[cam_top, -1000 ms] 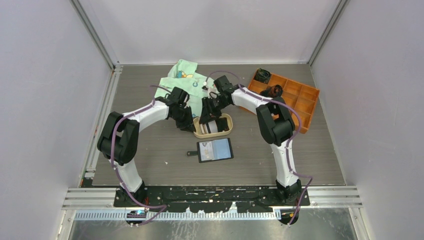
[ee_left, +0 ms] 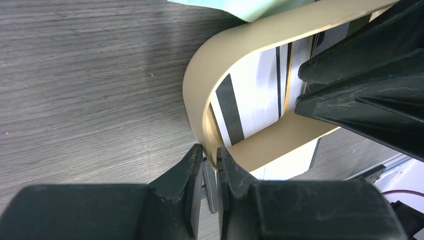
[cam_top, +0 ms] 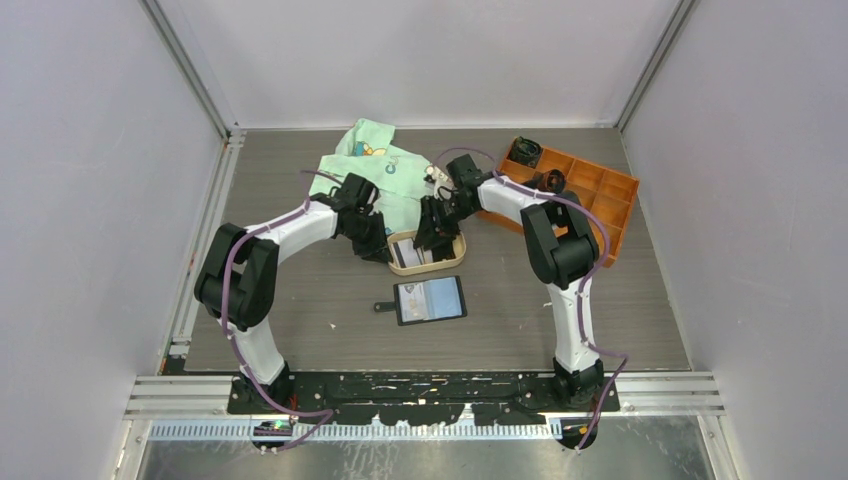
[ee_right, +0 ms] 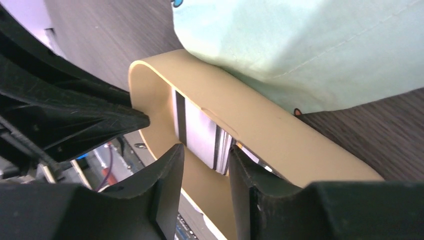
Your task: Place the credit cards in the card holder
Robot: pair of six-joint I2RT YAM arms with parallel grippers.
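Observation:
Several white cards with black stripes (ee_left: 252, 92) lie inside a tan oval tray (cam_top: 425, 268). My left gripper is shut on the tray's near-left rim. Over the middle of the tray, my right gripper reaches down with its fingers part open, close to the edges of the cards (ee_right: 202, 127); I cannot tell whether a card is between them. The open card holder (cam_top: 430, 300), black-edged with clear and bluish pockets, lies flat in front of the tray, its strap pointing left.
A pale green cloth (cam_top: 385, 175) lies behind the tray. At the back right stands an orange compartment box (cam_top: 600, 185) with dark items in it. Bare table stretches on both sides of the card holder.
My right gripper has shifted right along the tray, from its left part to its middle, uncovering cards on the left side. The left arm and the tray have stayed put.

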